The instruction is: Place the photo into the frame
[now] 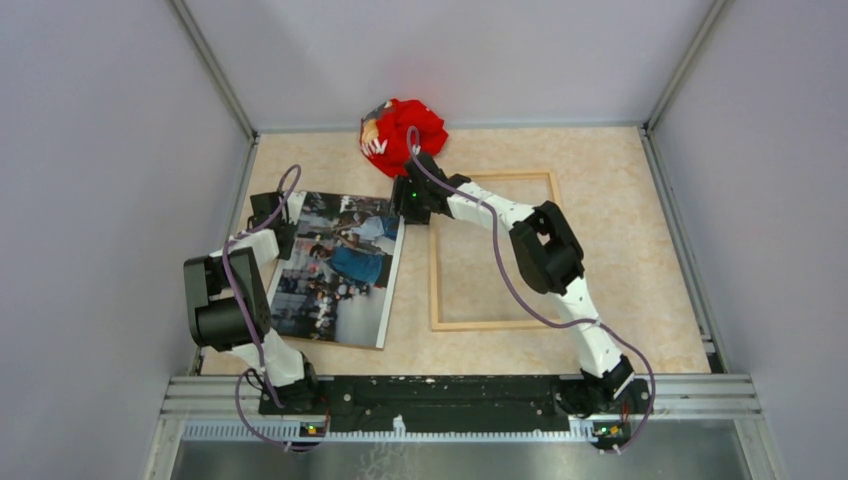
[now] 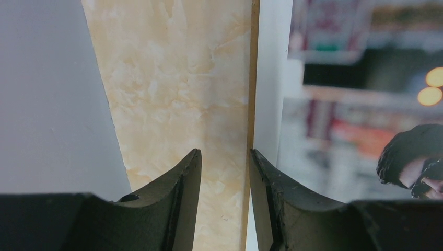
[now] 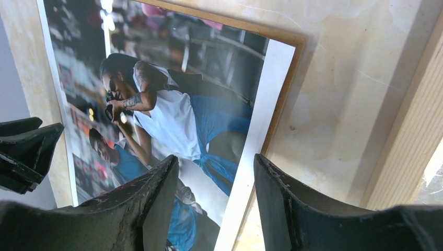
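Note:
The photo (image 1: 335, 290), white-bordered and lying on a slightly larger brown board, is at the left of the table. An empty light wooden frame (image 1: 435, 290) lies to its right. My left gripper is over the photo's left edge, part open, one finger at the border and the other over bare table. My right gripper is over the photo's upper right edge, part open, its fingertips either side of the white border (image 3: 264, 104). Nothing shows held in either gripper.
A bunched red cloth (image 1: 405, 125) lies at the back, behind the photo. Bare table (image 1: 640, 240) is free to the right of the frame, and a narrow strip lies between photo and frame. Walls bound the table at back and sides.

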